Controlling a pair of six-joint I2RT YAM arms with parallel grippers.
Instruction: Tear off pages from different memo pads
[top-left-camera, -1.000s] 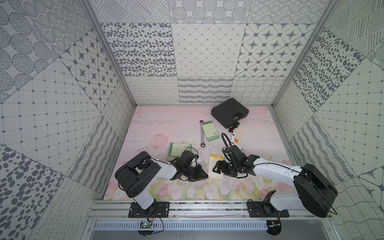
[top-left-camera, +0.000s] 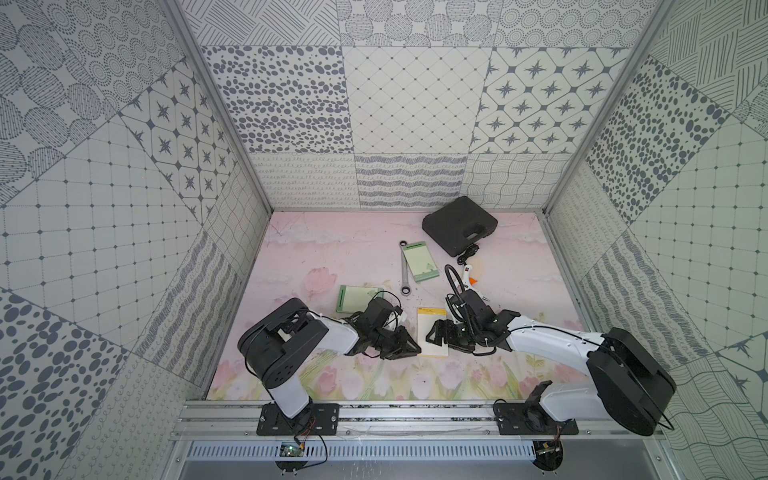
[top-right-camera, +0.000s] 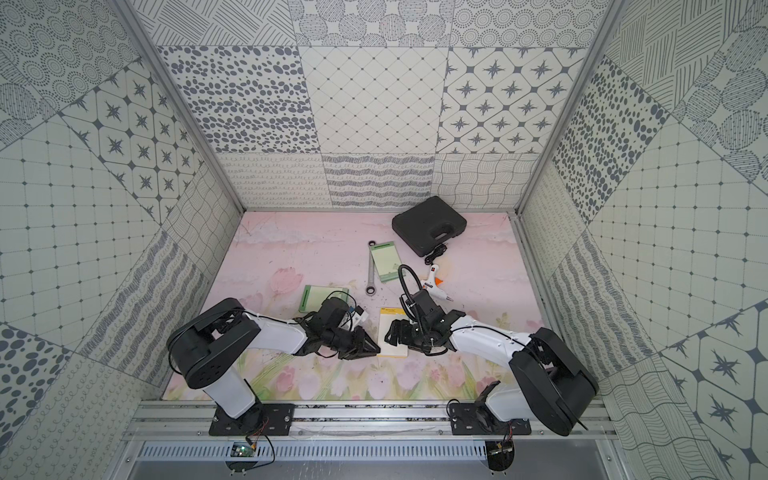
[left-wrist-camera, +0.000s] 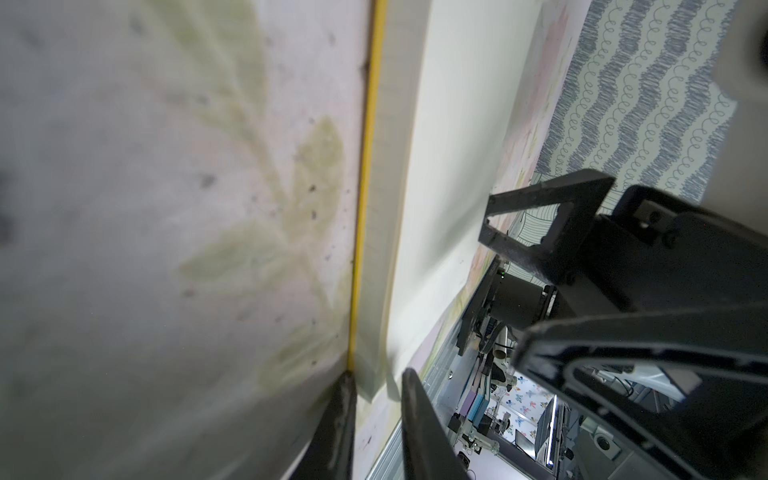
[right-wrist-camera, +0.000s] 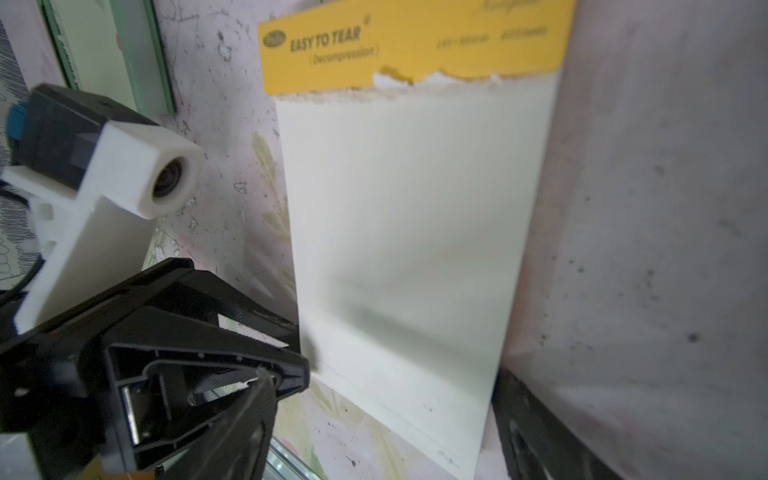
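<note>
The white memo pad with a yellow top band (right-wrist-camera: 416, 240) lies near the table's front middle, torn paper bits along the band. My left gripper is at the pad's lower left corner, its fingertips part open around the pad's edge, where the top sheet lifts slightly. My right gripper (top-left-camera: 444, 336) sits over the pad's right side, part open, fingertips low by its edge. Two green memo pads lie behind: one (top-left-camera: 358, 296) to the left, the other (top-left-camera: 420, 260) further back.
A wrench (top-left-camera: 404, 272) lies beside the back pad. A black case (top-left-camera: 452, 224) stands at the back right, with a cable and a white tool (top-right-camera: 432, 284) in front of it. The back left is clear.
My left gripper has shifted slightly rightward toward the memo pad's corner. The right arm has barely moved.
</note>
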